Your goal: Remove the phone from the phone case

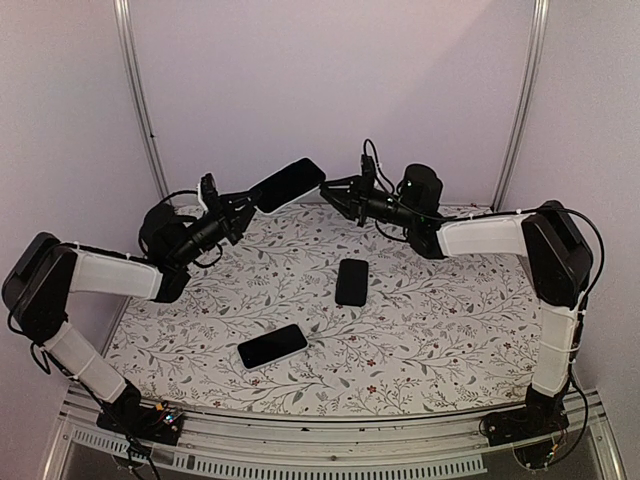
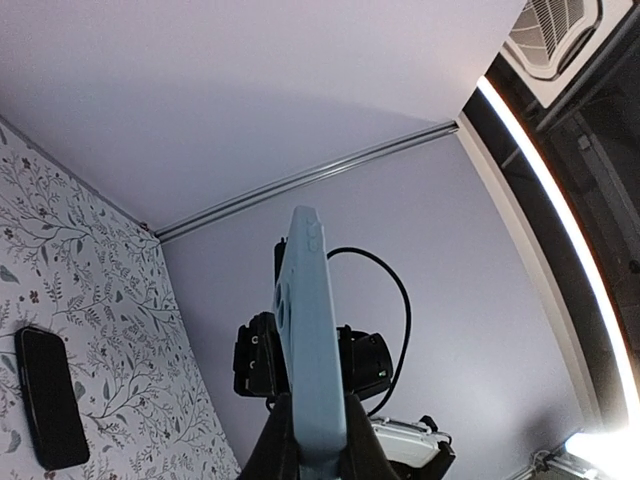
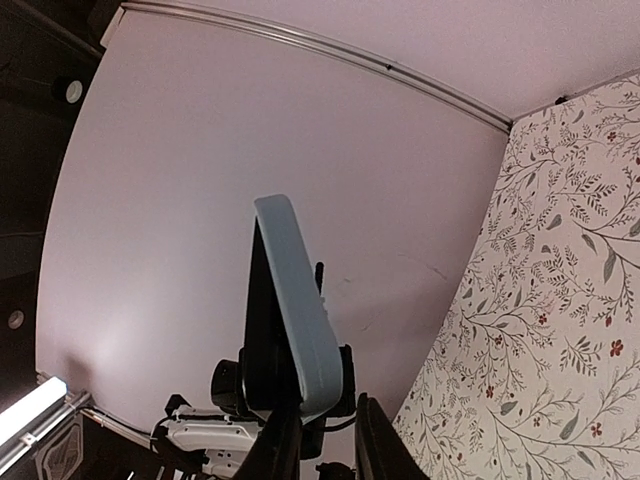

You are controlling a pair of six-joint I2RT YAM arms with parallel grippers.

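A dark-screened phone (image 1: 290, 185) in a pale blue case (image 2: 312, 320) is held up above the back of the table, tilted. My left gripper (image 1: 252, 203) is shut on the cased phone by its left end. At the opposite end, the right gripper (image 1: 328, 188) is close to the lower right corner. In the right wrist view its fingers (image 3: 283, 445) are parted, with the phone's black side and the blue case (image 3: 300, 300) just ahead of them. Whether they touch the case cannot be told.
On the flowered table lie a black phone (image 1: 352, 282) near the middle and another phone (image 1: 272, 346) with a light edge closer to the front. The table's right side is bare. A pale wall (image 1: 330, 90) stands behind the arms.
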